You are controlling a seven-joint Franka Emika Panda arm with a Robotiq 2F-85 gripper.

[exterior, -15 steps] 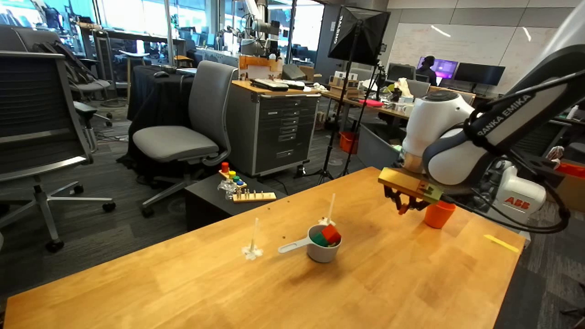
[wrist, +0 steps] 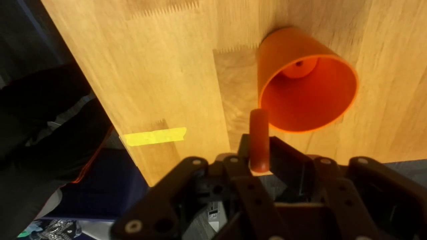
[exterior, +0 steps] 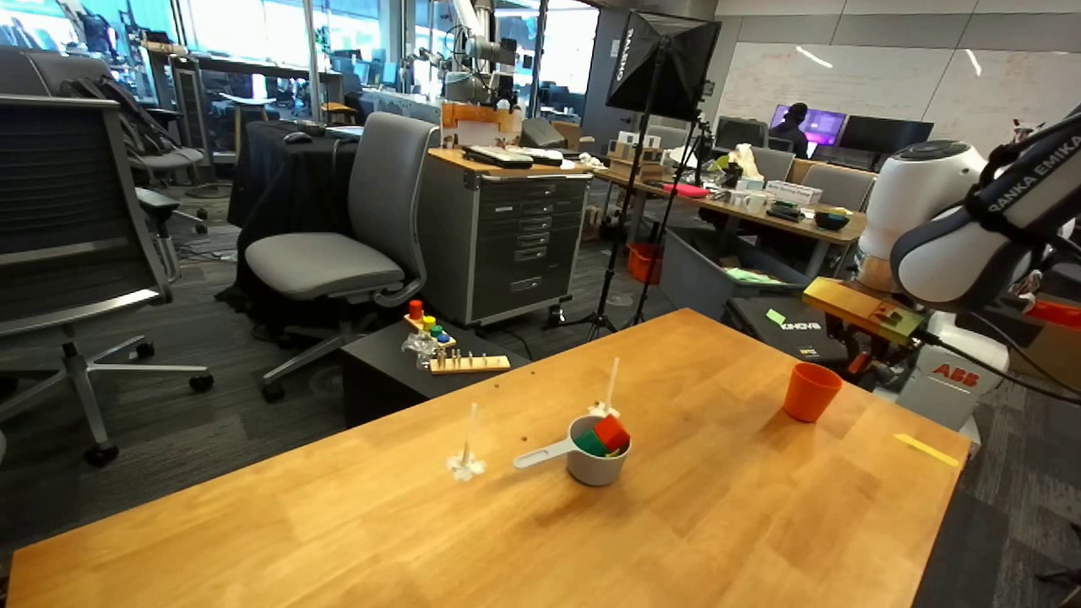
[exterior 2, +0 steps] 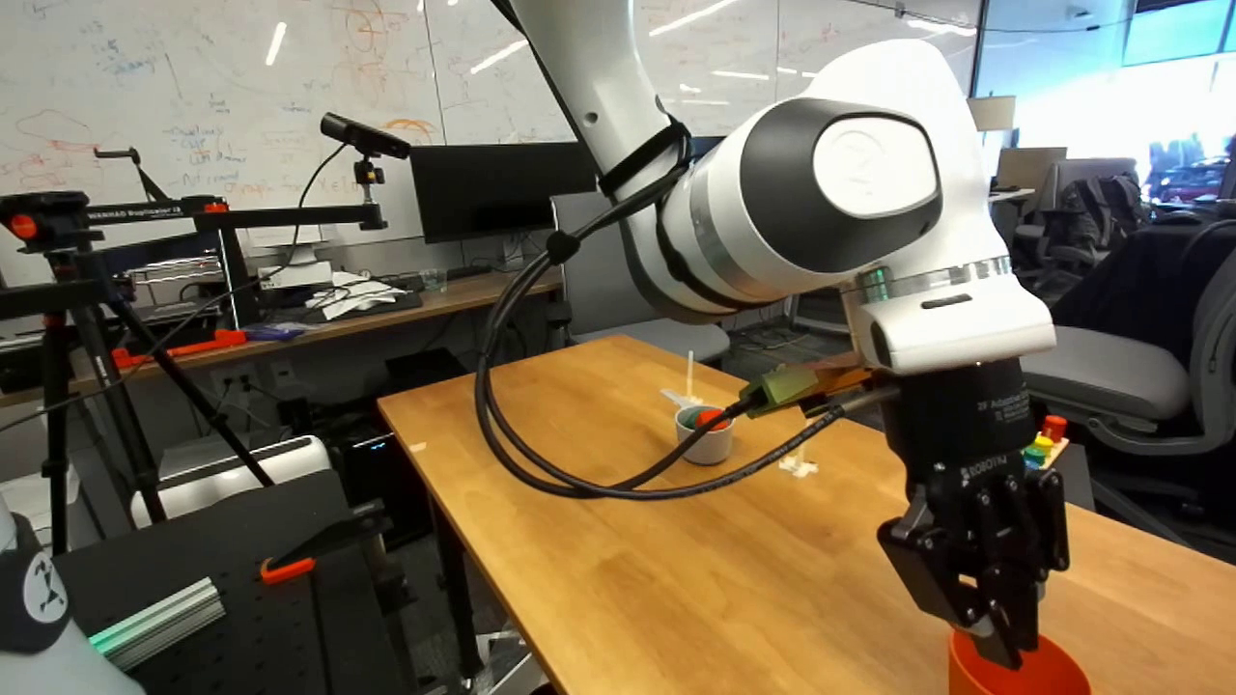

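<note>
My gripper is shut on a slim orange-red piece (wrist: 260,130), which sticks out past the fingertips in the wrist view. An orange cup (exterior: 812,392) stands upright on the table; in the wrist view its open mouth looks empty, and the held piece shows against the near side of its rim. From exterior view 2 the fingers (exterior 2: 1010,620) appear above the cup (exterior 2: 968,672), partly covering its mouth. Exterior view 1 puts the held piece (exterior: 858,363) to the right of the cup and higher up. How far it is from the rim I cannot tell.
A grey handled cup (exterior: 595,468) with red and green blocks sits mid-table. Two thin white sticks stand upright near it, one stick (exterior: 469,436) to its left. Yellow tape (exterior: 927,449) marks the table near its right edge. Bare wood lies between the two cups.
In exterior view 1, the arm and gripper have moved right, from left of the orange cup to its right, still carrying the orange-red piece. Both cups stay where they were.
</note>
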